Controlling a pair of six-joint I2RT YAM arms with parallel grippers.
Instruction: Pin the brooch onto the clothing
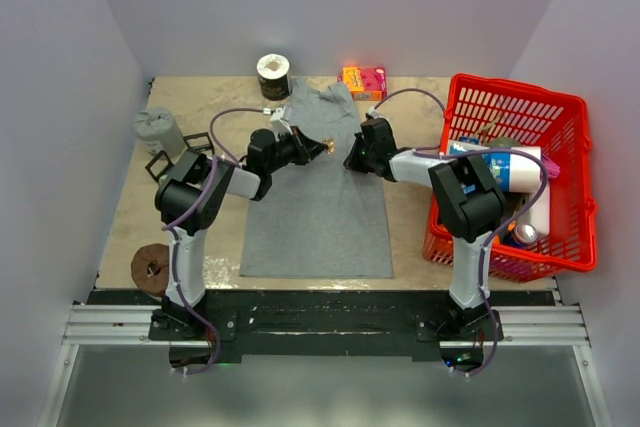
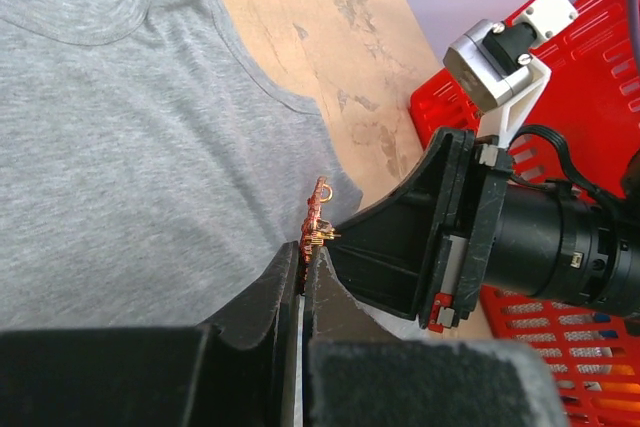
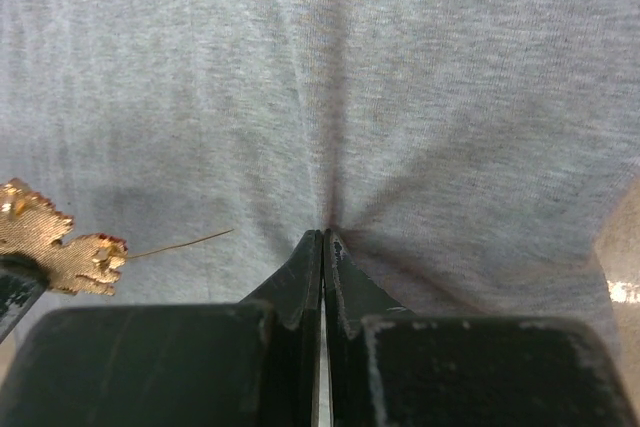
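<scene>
The gold brooch (image 1: 329,146) is pinched in my left gripper (image 1: 319,150), which is shut on it above the grey shirt (image 1: 315,232). From the right wrist view, the brooch (image 3: 70,247) shows its ornate plate at the left, its thin pin sticking out bare toward the right and apart from the cloth. My right gripper is shut at the shirt, and a raised fold of cloth (image 3: 325,137) runs up to its fingertips, so a thin bit of fabric appears caught there. In the left wrist view the brooch (image 2: 318,215) sits just beside the right gripper's dark fingers.
A full red basket (image 1: 570,177) stands close behind the right arm. Toward the back are a dark-and-white can (image 1: 273,75) and a pink-yellow box (image 1: 365,82). A grey roll (image 1: 158,132) and brown disc (image 1: 150,269) lie left. The shirt's front half is clear.
</scene>
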